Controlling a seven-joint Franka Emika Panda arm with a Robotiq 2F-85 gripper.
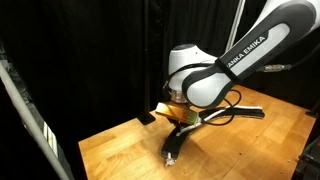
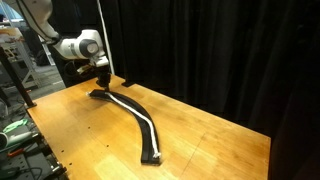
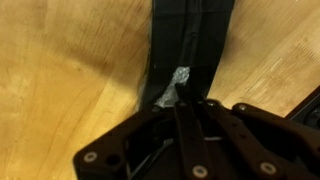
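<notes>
A long black strip lies curved on the wooden table, with a narrow white strip running along much of it. My gripper is low over the black strip, near its far end in exterior view 2. Its fingers are close together, and the pale, crinkled end of the white strip shows right at the fingertips. It appears pinched there, though the fingers hide the exact contact. Beyond them, the black strip continues bare in the wrist view.
Bare wooden table spreads around the strip. A small black object sits by the table's back edge, near the dark curtain. A black cable hangs in a loop beside the arm.
</notes>
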